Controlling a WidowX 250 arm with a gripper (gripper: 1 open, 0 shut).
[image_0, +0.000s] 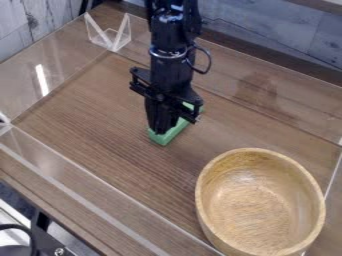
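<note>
The black robot gripper is low over the middle of the wooden table, directly above a green block, which it partly covers. Its fingers point down at the block; whether they are open, shut or touching the block cannot be made out.
A large empty tan bowl sits at the front right. The wooden table is clear to the left and behind on the right. Grey walls stand at the back, and a black cable shows at the lower left.
</note>
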